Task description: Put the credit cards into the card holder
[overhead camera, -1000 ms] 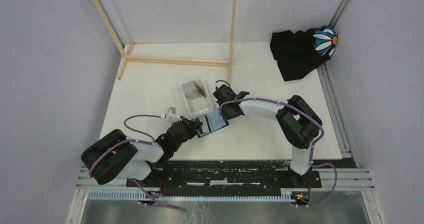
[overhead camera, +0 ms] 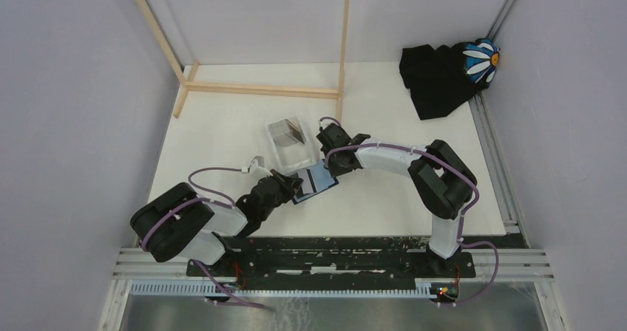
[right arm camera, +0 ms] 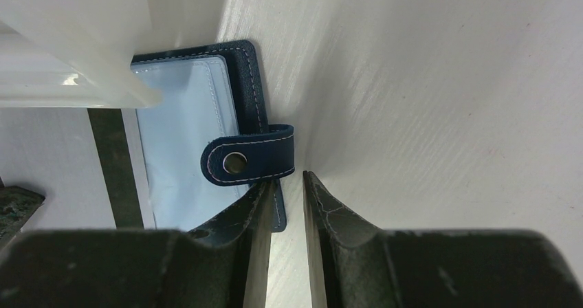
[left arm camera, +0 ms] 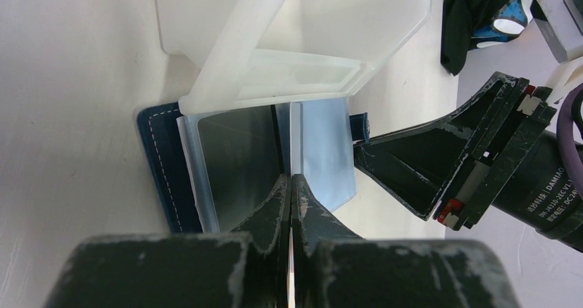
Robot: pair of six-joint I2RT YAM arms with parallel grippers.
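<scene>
The dark blue card holder (overhead camera: 323,186) lies open on the table, with clear pockets inside. My left gripper is shut on a white credit card (left arm camera: 295,139), seen as a thin edge in the left wrist view. The card's white face with a dark stripe (right arm camera: 113,163) shows in the right wrist view, beside the holder's right pocket (right arm camera: 182,115); whether its edge is inside cannot be told. My right gripper is nearly shut around the holder's snap strap (right arm camera: 254,158) at the right edge. A dark card (left arm camera: 240,157) fills the left pocket.
A translucent tray (overhead camera: 275,154) stands just behind the holder and hides its far edge in the wrist views. It contains cards (overhead camera: 285,133). Wooden bars (overhead camera: 262,89) and a black cloth (overhead camera: 436,80) lie farther back. The table's right side is clear.
The left gripper has shifted slightly to the right and toward the back, over the holder. The right gripper and the holder look nearly unmoved.
</scene>
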